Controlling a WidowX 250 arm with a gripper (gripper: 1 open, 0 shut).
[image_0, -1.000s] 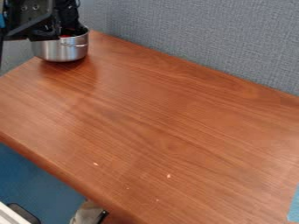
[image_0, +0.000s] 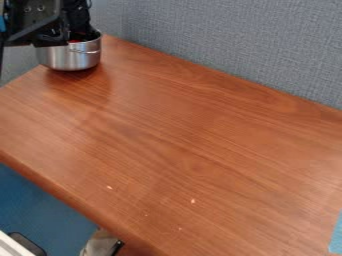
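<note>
A shiny steel pot (image_0: 72, 58) stands at the far left corner of the wooden table (image_0: 187, 140). My black gripper (image_0: 66, 33) is at the top left, over the pot and partly down at its rim. Its fingertips are dark and mostly hidden at the pot's opening, so I cannot see whether they are open or shut, or what is between them.
Grey fabric panels (image_0: 234, 45) border the table at the back and left. The rest of the tabletop is clear. Blue floor (image_0: 34, 200) and some small objects show below the near left edge.
</note>
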